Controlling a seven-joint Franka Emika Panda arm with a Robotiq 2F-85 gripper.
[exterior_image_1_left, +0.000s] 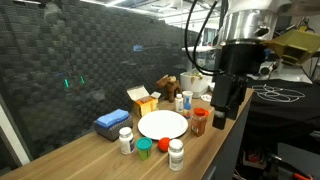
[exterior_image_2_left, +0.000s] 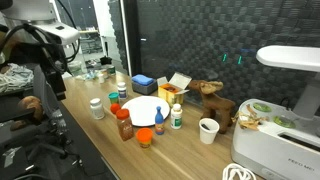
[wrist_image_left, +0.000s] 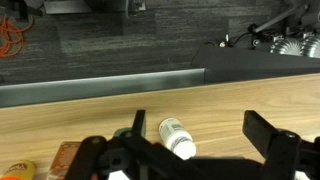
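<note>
My gripper (exterior_image_1_left: 222, 114) hangs open near the right front edge of the wooden table, with nothing between its fingers. In exterior view 2 the gripper (exterior_image_2_left: 68, 82) is at the far left, above and beside the table edge. Both dark fingers (wrist_image_left: 137, 128) show in the wrist view, set wide apart. A white bottle (wrist_image_left: 176, 138) appears on the table in the gap between them, clear of both. In exterior view 1 a white-capped jar (exterior_image_1_left: 176, 155) stands near the front edge, with a green cup (exterior_image_1_left: 144, 147) and another white bottle (exterior_image_1_left: 126, 140) to its left.
A white plate (exterior_image_1_left: 162, 124) lies mid-table, with a blue box (exterior_image_1_left: 113, 122) and an open orange box (exterior_image_1_left: 143, 102) behind it. An orange cup (exterior_image_2_left: 145, 137), a brown toy animal (exterior_image_2_left: 210, 98), a white cup (exterior_image_2_left: 208, 130) and an indoor planter (exterior_image_2_left: 280, 130) fill the other end. Bare wood lies in front.
</note>
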